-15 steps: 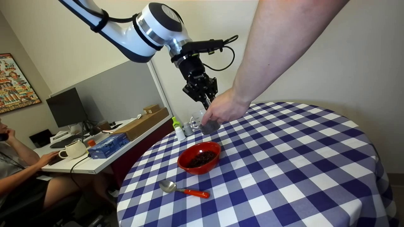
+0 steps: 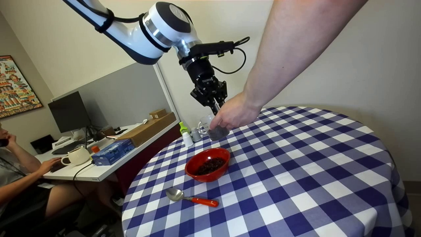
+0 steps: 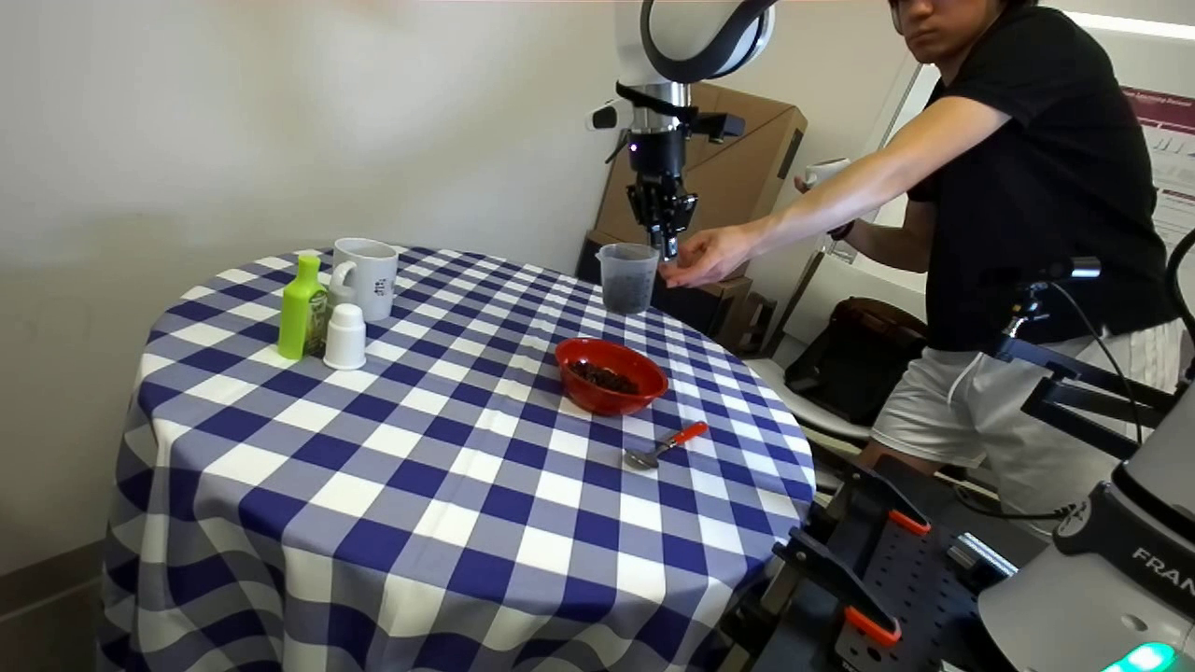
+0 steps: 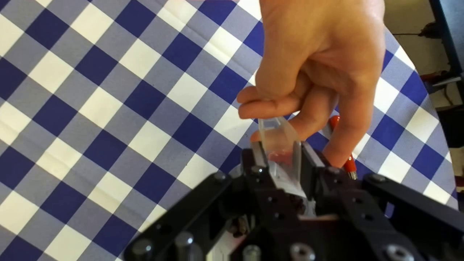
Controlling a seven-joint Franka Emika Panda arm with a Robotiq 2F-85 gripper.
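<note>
A clear measuring cup (image 3: 628, 280) hangs above the table, greyish in its lower part. My gripper is shut on its clear handle, which shows between the fingers in the wrist view. A person's hand (image 3: 708, 257) is at the handle too, its fingertips right by my gripper. Lower down, a red bowl (image 2: 208, 177) with dark brown bits in it rests on the tablecloth. The cup is above and behind the bowl in exterior view 1. Most of the cup is hidden by my gripper in the wrist view.
A spoon with a red handle (image 2: 205, 201) lies near the bowl. Standing together on the table are a white mug (image 3: 365, 278), a green bottle (image 3: 302, 309) and a white shaker (image 3: 344, 337). The person's arm (image 2: 294, 51) reaches across beside my gripper. Much of the checkered cloth (image 3: 448, 493) is clear.
Hardly anything differs. The person's arm and my gripper have shifted very slightly right in exterior view 1; the bowl and spoon lie as before.
</note>
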